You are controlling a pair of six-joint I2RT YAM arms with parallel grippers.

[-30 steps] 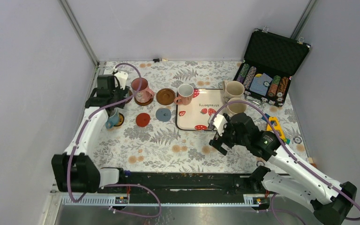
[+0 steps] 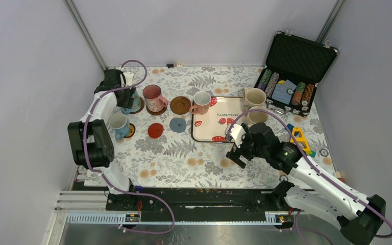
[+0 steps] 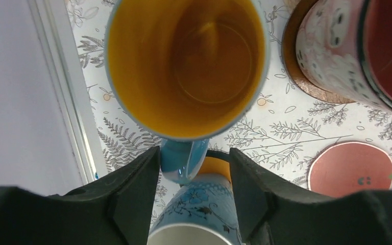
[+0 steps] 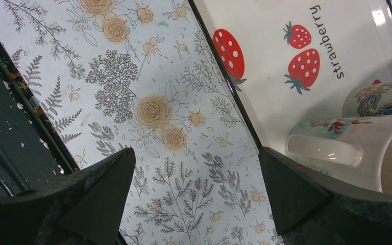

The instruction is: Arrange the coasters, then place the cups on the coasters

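Observation:
A blue cup with a yellow inside (image 3: pixel 194 56) sits at the back left; my left gripper has its fingers part open on either side of that cup's handle, with a second blue cup (image 3: pixel 191 209) just below. A pink cup (image 2: pixel 153 99) stands on a brown coaster to the right. Empty coasters lie beside it: brown (image 2: pixel 180 105), red (image 2: pixel 155 130), grey-blue (image 2: pixel 177 124). In the right wrist view my right gripper is open over bare cloth at the tray's edge, nothing between its fingers.
A strawberry tray (image 2: pixel 214 133) holds a white-pink mug (image 2: pixel 202 102); two cream mugs (image 2: pixel 255 97) stand at its right. An open chip case (image 2: pixel 291 89) and a yellow object (image 2: pixel 300 139) are at the right. The front middle of the table is clear.
My left gripper has moved down and toward the back left, to the handle of the farther blue cup. The right arm has barely moved.

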